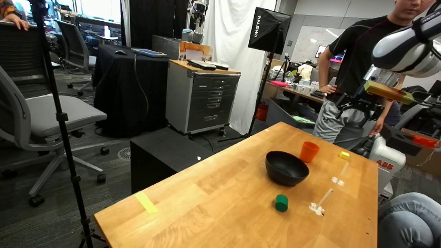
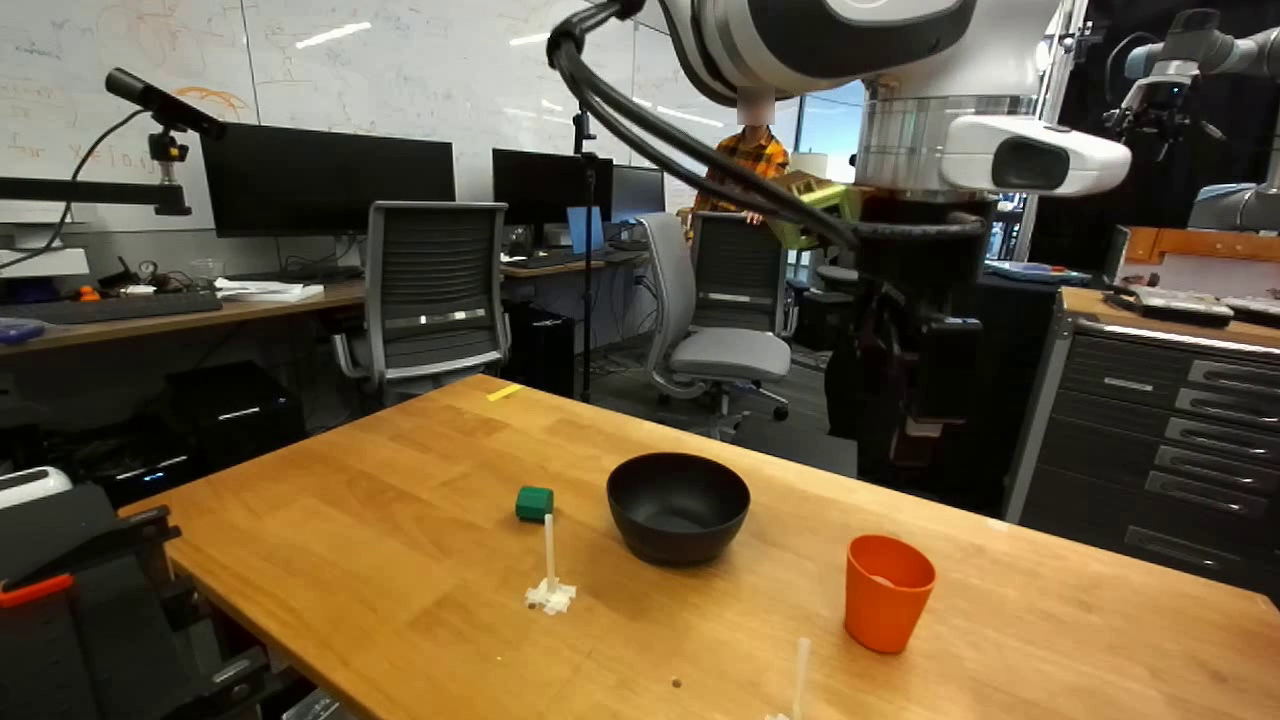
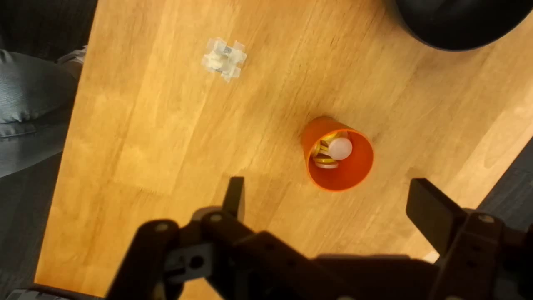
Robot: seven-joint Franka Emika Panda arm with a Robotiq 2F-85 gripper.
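Note:
My gripper (image 1: 352, 116) hangs in the air above the far end of the table, its fingers spread apart and empty. In the wrist view the open gripper has an orange cup (image 3: 362, 172) ahead of its fingertips, roughly midway between them. Several small yellow and whitish round pieces (image 3: 340, 148) lie inside the cup. A black bowl (image 2: 678, 510) stands near the cup, cut off at the upper right of the wrist view. Beyond the bowl sits a green block (image 1: 281, 203). A small yellow block (image 1: 344, 155) rests near the cup; the wrist view does not show it.
Two thin upright sticks, one (image 1: 325, 197) nearer the green block and another (image 1: 342, 170) nearer the yellow block, are taped to the table. Yellow tape (image 1: 146, 202) marks the opposite end. Much of the wooden tabletop (image 1: 206, 198) is clear. A person (image 1: 351, 74) stands behind the arm.

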